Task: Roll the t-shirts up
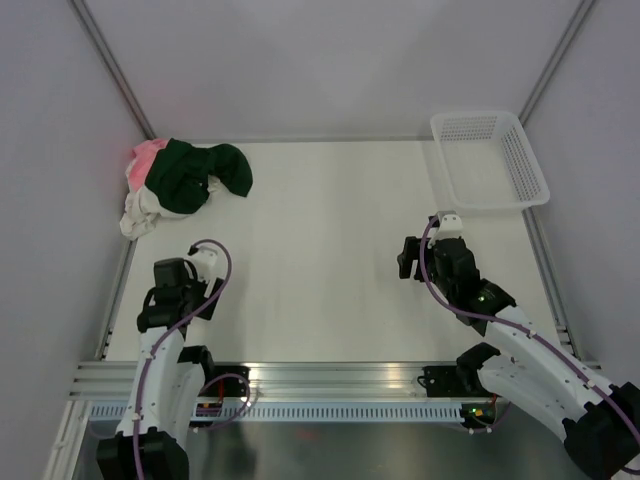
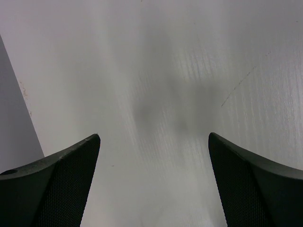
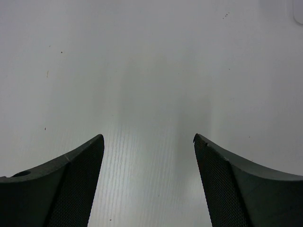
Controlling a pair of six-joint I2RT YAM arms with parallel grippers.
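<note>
A loose pile of shirts lies at the back left of the table in the top view: a dark green one point(image 1: 195, 175) on top, with pink cloth point(image 1: 145, 160) and white cloth point(image 1: 140, 215) beside and under it. My left gripper is open above bare table at the front left, below the pile, with nothing between its fingers. My right gripper is also open over empty table surface, at the right, in front of the basket.
An empty white plastic basket point(image 1: 462, 201) stands at the back right. The middle of the white table point(image 1: 310, 260) is clear. Walls and metal rails border the table.
</note>
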